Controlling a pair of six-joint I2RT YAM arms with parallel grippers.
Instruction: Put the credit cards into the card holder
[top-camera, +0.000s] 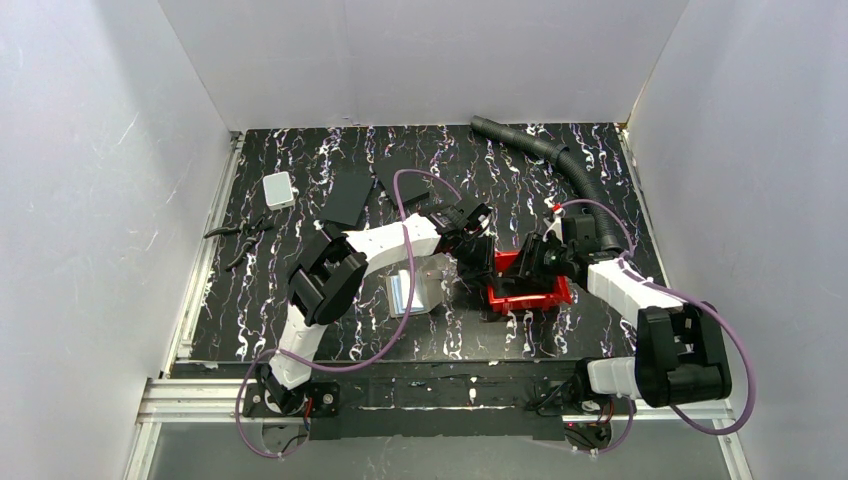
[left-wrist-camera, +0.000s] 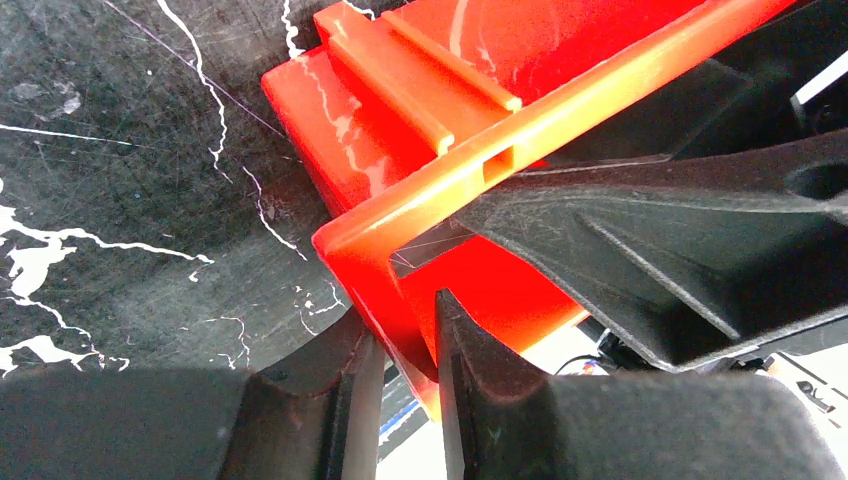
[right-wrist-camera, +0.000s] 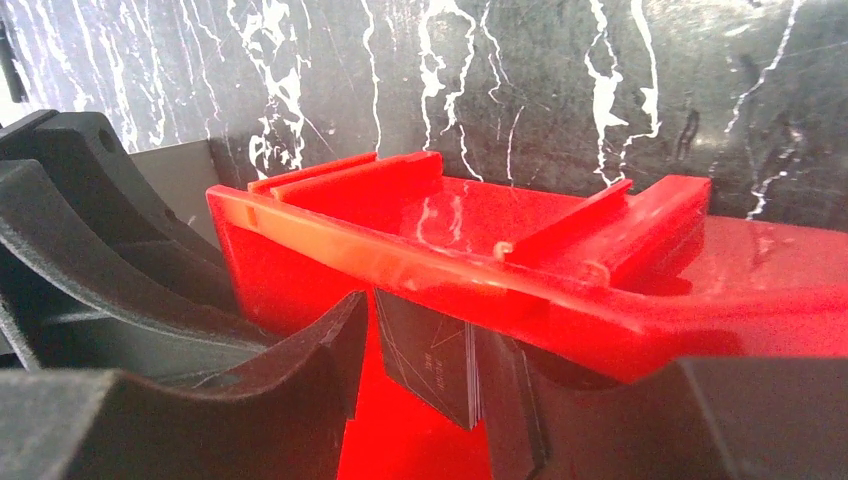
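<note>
A red box (top-camera: 513, 304) sits right of the table's middle. My left gripper is shut on its corner wall. Inside the box my right gripper reaches down with its fingers apart. Between those fingers stands a thin stack of black cards (right-wrist-camera: 432, 350), with a gap beside its left edge; its right side lies close to the right finger (right-wrist-camera: 515, 410). Whether that finger touches it I cannot tell. A pale, partly see-through holder (top-camera: 430, 292) with white and blue inside lies left of the box, partly under the left arm's cable.
Two dark flat panels (top-camera: 347, 198) lie behind the left arm. At the far left are a white case (top-camera: 279, 190) and a black tool-like piece (top-camera: 245, 236). A black ribbed hose (top-camera: 560, 155) curves along the back right. The front middle is clear.
</note>
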